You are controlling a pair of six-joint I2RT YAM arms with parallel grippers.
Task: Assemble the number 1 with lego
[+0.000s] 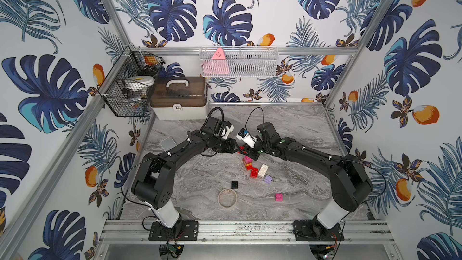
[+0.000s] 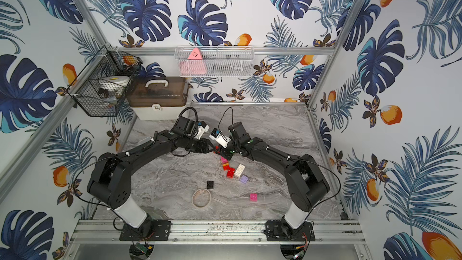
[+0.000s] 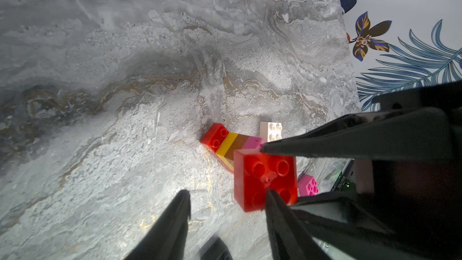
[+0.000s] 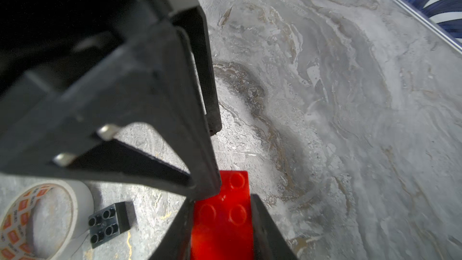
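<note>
A red brick (image 3: 250, 183) (image 4: 226, 231) is held up by my right gripper (image 1: 244, 150), shut on it above the table. My left gripper stands part open just left of that brick, its blurred fingertips around empty space in the left wrist view. On the table below are red, yellow and pink bricks (image 3: 233, 142) (image 1: 247, 163), a loose red brick (image 1: 253, 173), a white brick (image 1: 262, 170), a purple brick (image 1: 268, 179), a pink brick (image 1: 279, 197) and a black brick (image 1: 234, 184).
A tape roll (image 1: 220, 198) lies at the front middle. A lidded box (image 1: 178, 96) stands at the back left, a mesh basket (image 1: 259, 62) hangs on the back wall. The table's back right and front left are clear.
</note>
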